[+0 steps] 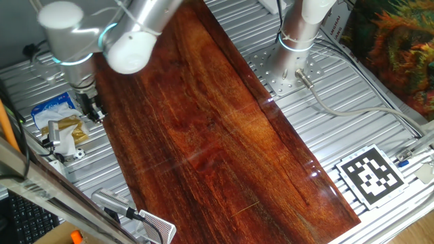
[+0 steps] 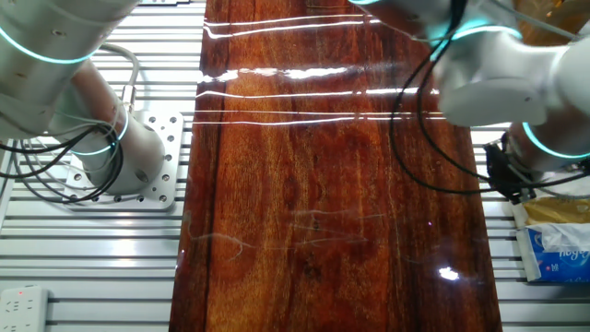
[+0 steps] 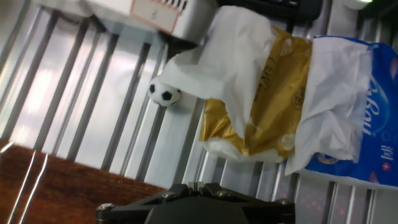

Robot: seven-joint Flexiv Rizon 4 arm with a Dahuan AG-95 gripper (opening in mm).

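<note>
My gripper is shut at the bottom of the wrist view, its fingertips together and nothing showing between them. In exterior view 1 the gripper (image 1: pixel 99 119) hangs by the left long edge of the dark wooden board (image 1: pixel 203 129), close to the tissue packs. A small black-and-white football (image 3: pixel 163 92) lies on the slatted metal table, partly beneath a loose white tissue (image 3: pixel 233 56). To its right are a gold tissue pack (image 3: pixel 280 93) and a blue pack (image 3: pixel 384 118) with white tissue over part of it. The gripper touches none of these in the wrist view.
A pale box-like device (image 3: pixel 180 18) stands behind the ball. The board's top is bare and glossy. A marker board (image 1: pixel 370 176) lies at the right in exterior view 1; a metal upright (image 1: pixel 61 196) and a camera (image 1: pixel 112 202) stand at the lower left.
</note>
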